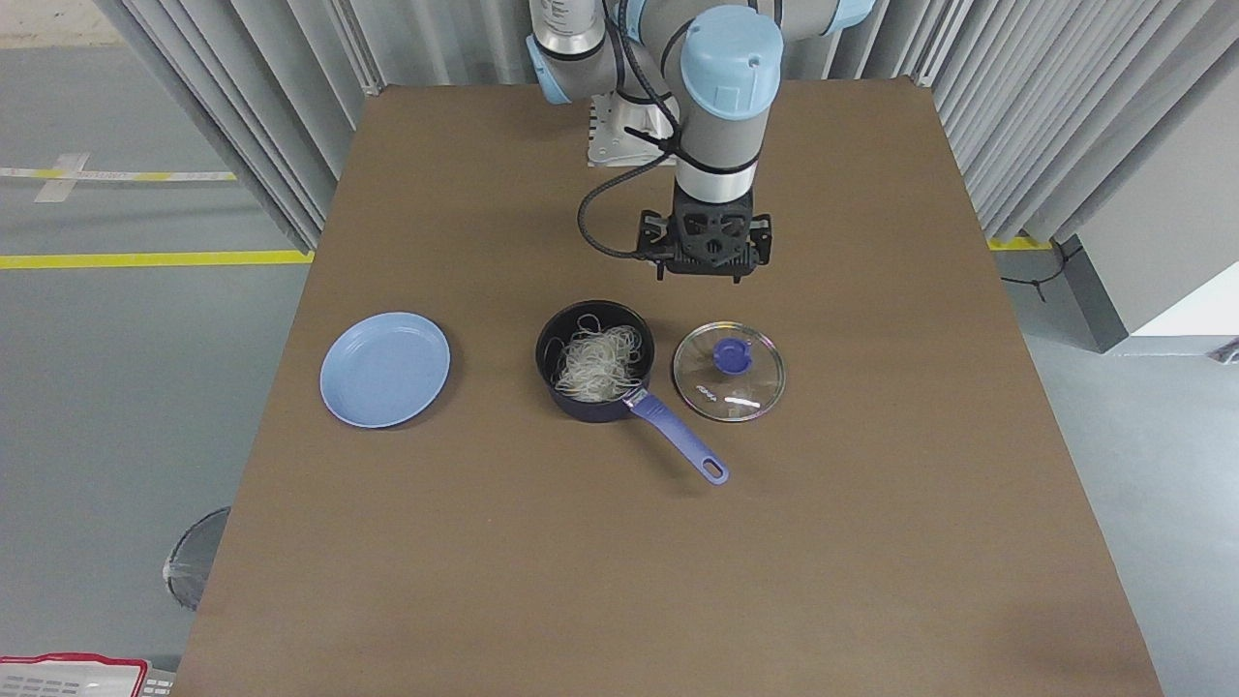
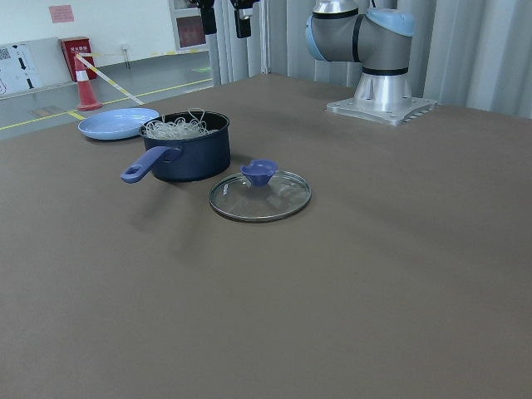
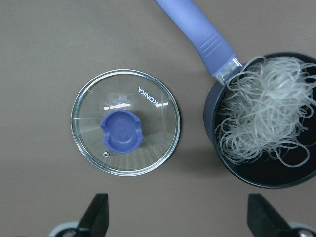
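My gripper [image 1: 698, 274] hangs above and behind a dark pot [image 1: 562, 401] of white noodles [image 1: 598, 364], its fingers apart and empty; in the wrist view the gripper shows two separated fingers at the lower edge. The pot's blue handle [image 1: 679, 436] points toward the front right. A glass lid [image 3: 89, 123] with a blue knob [image 3: 121, 132] lies flat on the table right beside the pot, to its right in the front view. A light blue plate [image 1: 384, 370] sits on the table at the left of the pot.
The brown table [image 1: 697, 581] is otherwise clear, with broad free room in front and to the right. The robot's base [image 2: 384, 108] stands at the back, before grey curtains.
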